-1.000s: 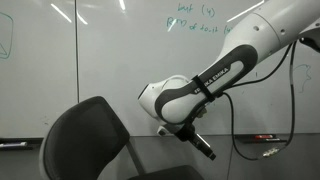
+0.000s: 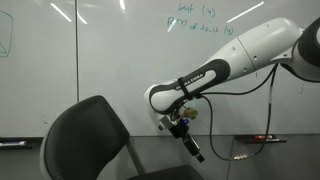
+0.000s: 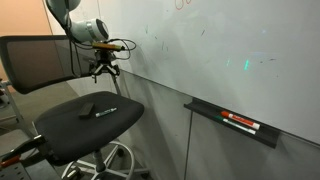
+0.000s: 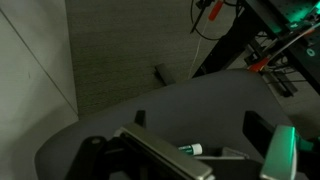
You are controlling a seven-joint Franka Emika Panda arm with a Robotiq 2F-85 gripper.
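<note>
A white marker with a teal end point(image 3: 106, 112) lies on the seat of a black office chair point(image 3: 75, 138). Near it on the seat is a dark block, perhaps an eraser point(image 3: 88, 109). Above the seat hangs my gripper, pointing down; in the wrist view its fingers stand wide apart. The marker point(image 4: 190, 149) shows beyond them, partly hidden by the left finger point(image 4: 168, 156). A greyish shape, unclear in the dark, is beside it. Nothing appears gripped.
The chair's backrest point(image 2: 85, 138) rises beside the arm. Behind is a large whiteboard point(image 2: 115, 60) with teal writing. A wall ledge point(image 3: 225, 122) carries red and white markers. Cables loop below the arm point(image 2: 235, 60). Open floor point(image 4: 120, 50) shows past the seat.
In exterior view 1 the gripper's tip has shifted left. The gripper has turned. The chair has not moved.
</note>
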